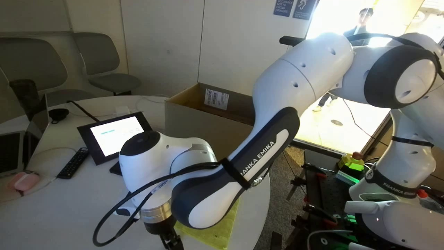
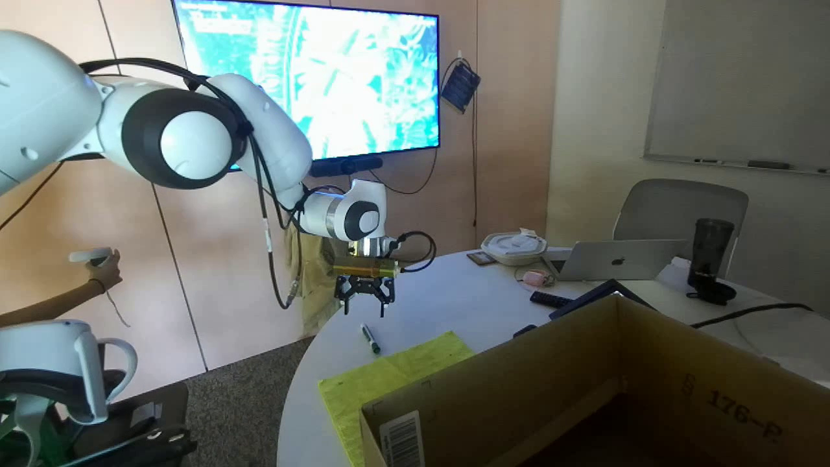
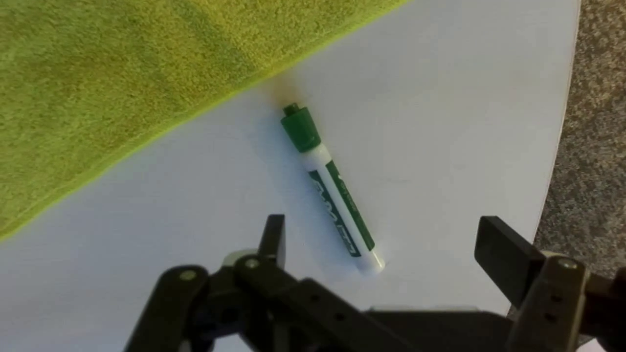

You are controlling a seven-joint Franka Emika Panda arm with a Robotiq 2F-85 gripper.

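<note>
A white and green marker lies on the bare white table, its green cap close to the edge of a yellow-green cloth. In exterior view 2 the same marker is on the table below my gripper. The gripper is open in the wrist view, one finger to each side of the marker's lower end, nothing held between them. A gap shows between the fingertips and the table in exterior view 2. In exterior view 1 the gripper's tips run out of the bottom of the picture, and the marker is not seen.
An open cardboard box stands on the table beside the cloth. A tablet screen, a remote and a laptop lie farther off. The round table's edge is close to the gripper, with carpet beyond.
</note>
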